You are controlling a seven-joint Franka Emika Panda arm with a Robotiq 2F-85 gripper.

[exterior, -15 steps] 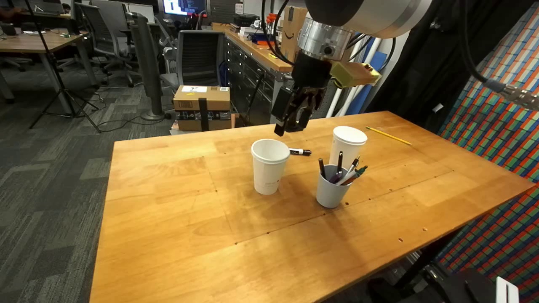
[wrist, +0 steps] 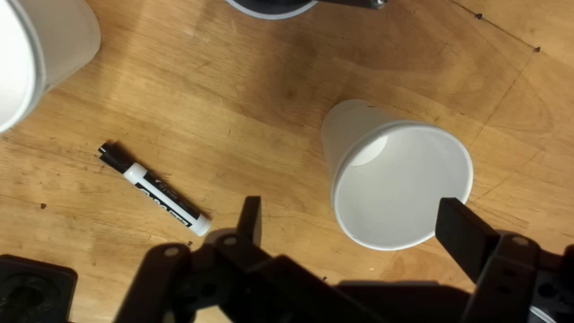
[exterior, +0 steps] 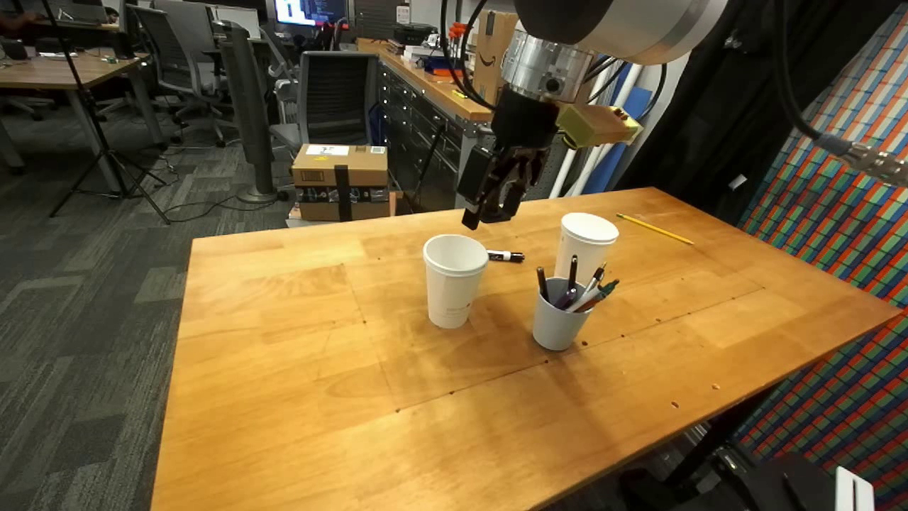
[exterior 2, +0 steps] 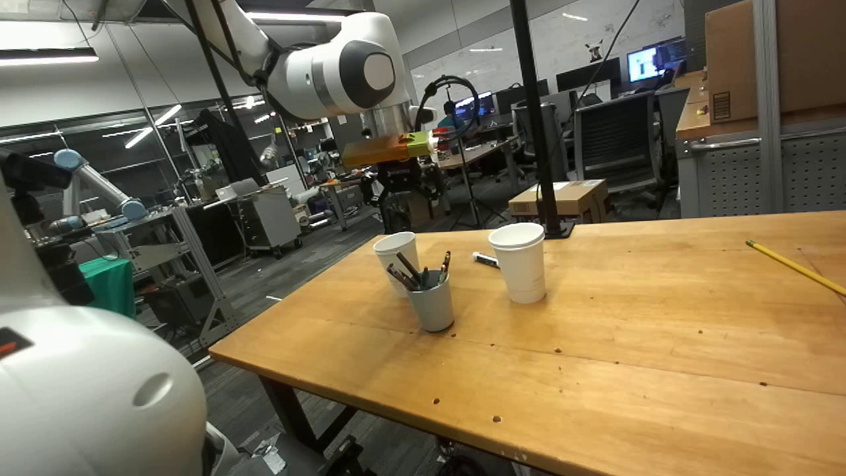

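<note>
My gripper is open above the table, its black fingers wide apart and nothing held between them. Below it in the wrist view, toward the right finger, an empty white paper cup (wrist: 403, 185) stands with its mouth up. A black-and-white marker (wrist: 164, 194) lies on the wood to the left of the fingers. The second white cup (exterior: 585, 247) stands farther right in exterior view 1. Between and in front of the cups is a small grey cup (exterior: 557, 323) holding several pens. A yellow pencil (exterior: 655, 228) rests near the table's far right edge.
The wooden table (exterior: 289, 366) is bare on its left and front in exterior view 1. Behind it, off the table, a cardboard box (exterior: 340, 183) sits near office chairs. A black pole (exterior 2: 539, 119) rises at the table's edge.
</note>
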